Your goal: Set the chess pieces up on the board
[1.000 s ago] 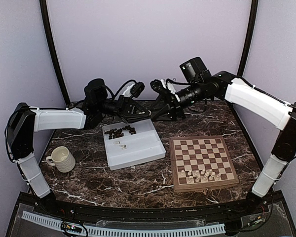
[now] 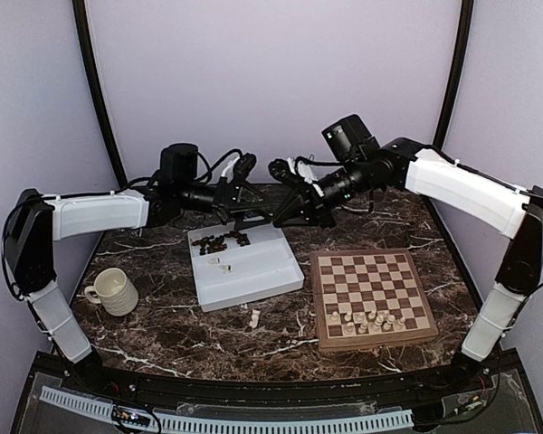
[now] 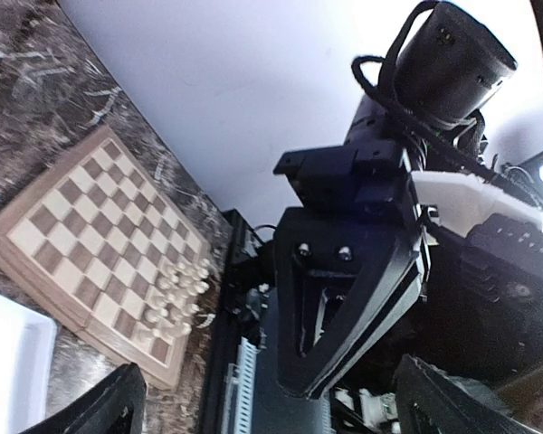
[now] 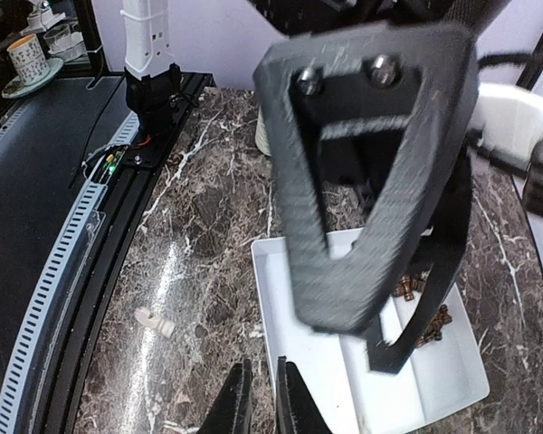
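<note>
A white chess piece [image 2: 254,318] lies on the marble in front of the white tray [image 2: 247,295], also seen in the right wrist view [image 4: 154,321]. Dark and a few white pieces are in the tray. The board [image 2: 366,285] has white pieces along its near side. Above the tray, my left gripper [image 2: 248,218] and right gripper [image 2: 288,213] are close together. The left is open, its fingers wide apart in its wrist view. The right one's fingertips show at the bottom of its wrist view, close together; whether anything is between them is unclear.
A white mug [image 2: 114,294] stands at the near left. The marble between tray and board is mostly clear. Walls rise at the back and both sides.
A white piece now shows on the marble in front of the tray. The right gripper has moved slightly left and down; the two grippers' arms shifted a little.
</note>
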